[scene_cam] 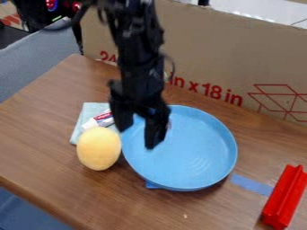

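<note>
My black gripper (pixel 139 126) hangs open over the left part of a light blue plate (pixel 192 157), its fingers low near the rim, beside a white toothpaste tube (pixel 103 118). The tube lies on a pale blue cloth (pixel 89 113) left of the plate and is partly hidden behind the gripper. A yellow oval object (pixel 99 150), like a mango, sits at the plate's left. I cannot tell whether the fingers touch anything.
A red plastic holder (pixel 283 197) lies at the right edge. A cardboard box (pixel 228 54) stands along the back. The wooden table (pixel 48 144) is clear on the left.
</note>
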